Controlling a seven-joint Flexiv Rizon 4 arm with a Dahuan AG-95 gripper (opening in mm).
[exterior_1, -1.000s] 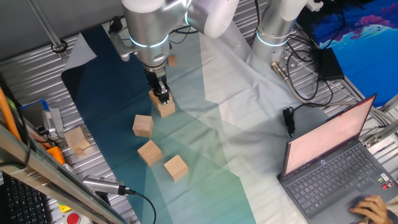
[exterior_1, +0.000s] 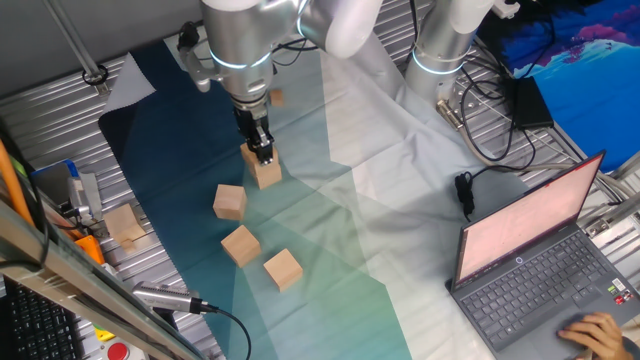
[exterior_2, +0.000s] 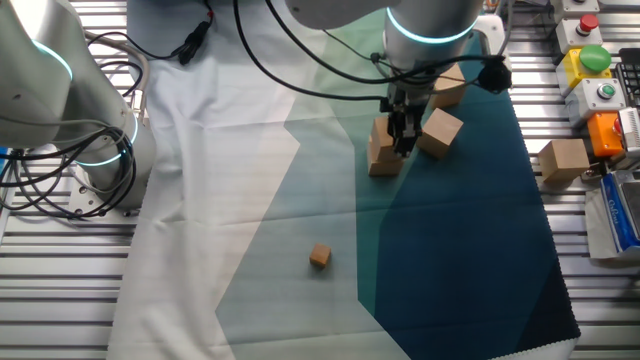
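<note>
My gripper (exterior_1: 262, 154) points down at the wooden block (exterior_1: 267, 174) nearest the arm, its dark fingers covering part of the wood. In exterior view 2 the gripper (exterior_2: 405, 146) is right against two light wooden pieces, an upper block (exterior_2: 382, 138) and a lower block (exterior_2: 384, 165). Whether these are stacked or side by side is unclear. The fingers overlap the wood, and I cannot tell if they are open or shut on it. Three more wooden cubes, a first cube (exterior_1: 230, 202), a second cube (exterior_1: 241, 246) and a third cube (exterior_1: 284, 269), lie apart on the cloth.
A small wooden cube (exterior_2: 320, 256) sits alone on the cloth. Another block (exterior_2: 564, 161) is off the cloth beside the button boxes. A laptop (exterior_1: 530, 260) with a person's hand (exterior_1: 596, 335) on it occupies the right. Much pale cloth (exterior_1: 400, 230) is bare.
The arm's wrist has shifted very slightly to the right in exterior view 1, while the fingertips stay at the same block. The blocks show no clear movement.
</note>
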